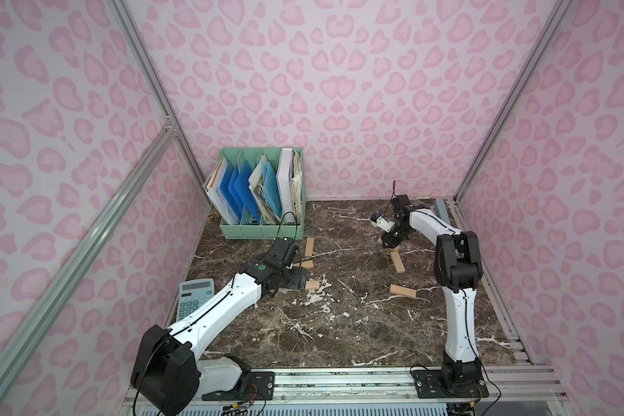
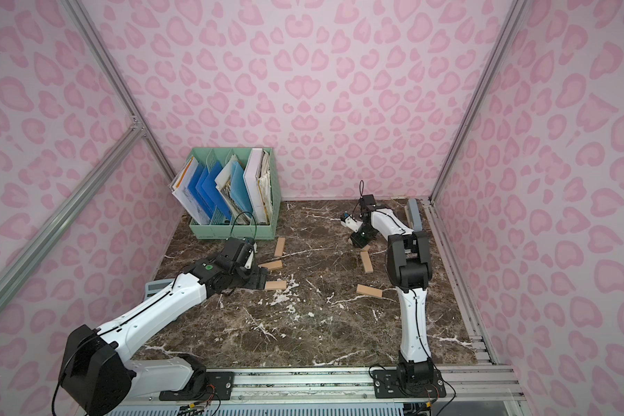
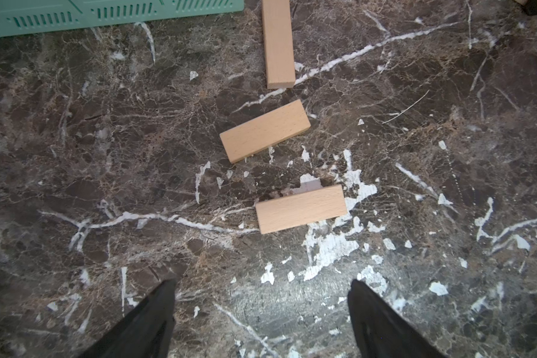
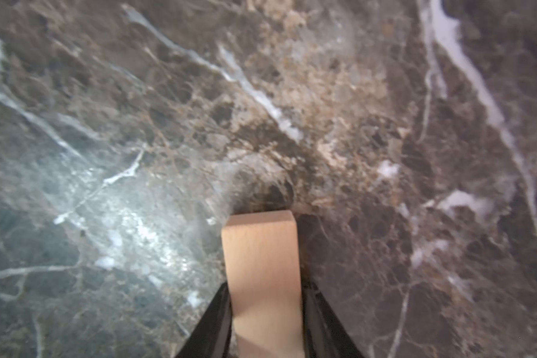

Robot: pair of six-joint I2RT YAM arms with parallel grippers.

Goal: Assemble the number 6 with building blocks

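Observation:
Three wooden blocks lie left of centre: an upright-running one (image 3: 278, 44), an angled one (image 3: 264, 130) and a level one (image 3: 300, 208). My left gripper is open above them, nothing between its fingers. At the right rear, my right gripper has its fingers along both sides of a block (image 4: 262, 250); whether they grip it is unclear. Two more blocks (image 1: 397, 261) lie in front of it.
A green file holder (image 1: 263, 232) stands at back left, a calculator (image 1: 195, 298) at far left. Grey bar at back right (image 2: 414, 211). Bare marble table (image 1: 346, 326) at centre front.

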